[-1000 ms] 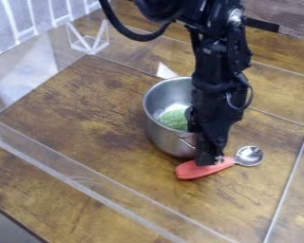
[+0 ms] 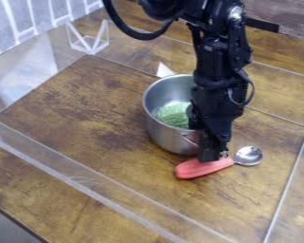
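Note:
A steel pot (image 2: 161, 100) with a green item (image 2: 175, 114) inside stands right of centre on the wooden table. My black gripper (image 2: 212, 152) reaches down at the pot's right front, low over a spoon with a red handle (image 2: 193, 169) and a steel bowl (image 2: 249, 155). The fingertips meet the red handle near the neck of the spoon; the gripper looks shut, though what exactly sits between the fingers is hard to make out.
Bare tabletop (image 2: 79, 133) fills the left. Clear plastic edging runs along the table's left and right sides, and a grey-and-white brick wall is at the back left.

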